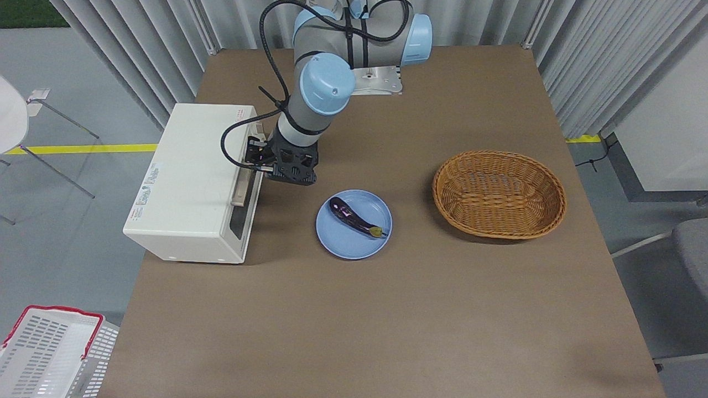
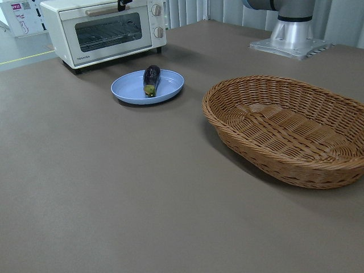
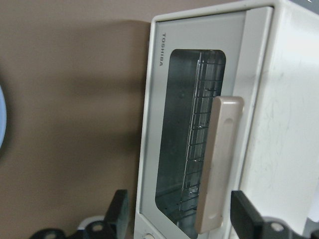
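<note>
A white toaster oven [image 1: 179, 179] stands on the left of the table, its glass door closed, with a beige handle [image 3: 219, 164] across it. My gripper is open above the oven's front, its two black fingers apart near the handle with nothing between them that it holds. A dark purple eggplant [image 1: 350, 215] lies on a blue plate [image 1: 342, 242] right of the oven, also seen in the left view.
A brown wicker basket [image 1: 499, 195] sits on the right of the table [image 1: 398, 318]. The table's front half is clear. A white plastic crate [image 1: 50, 348] stands off the table at bottom left.
</note>
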